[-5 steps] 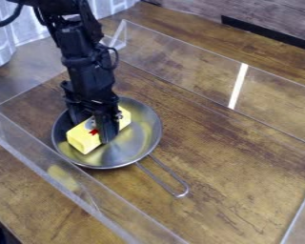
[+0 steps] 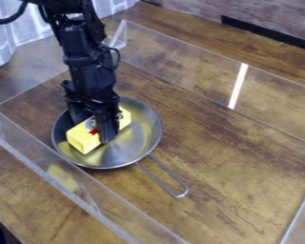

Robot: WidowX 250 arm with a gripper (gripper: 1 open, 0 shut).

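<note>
A grey metal pan (image 2: 136, 145) with a long wire handle (image 2: 168, 183) sits on the wooden table at the left of the middle. Inside it lies a yellow block (image 2: 84, 139) with a small red mark. The black gripper (image 2: 100, 126) reaches down from above into the pan, its fingers over and around the block, shut on it. The fingertips partly hide the block.
Clear plastic walls (image 2: 26, 164) border the table area at left, back and right. The wooden surface (image 2: 225, 162) right of the pan is bare. A pale strip (image 2: 239, 84) lies toward the back right.
The arm and gripper have shifted very slightly at the pan. The pan and block stay in about the same place.
</note>
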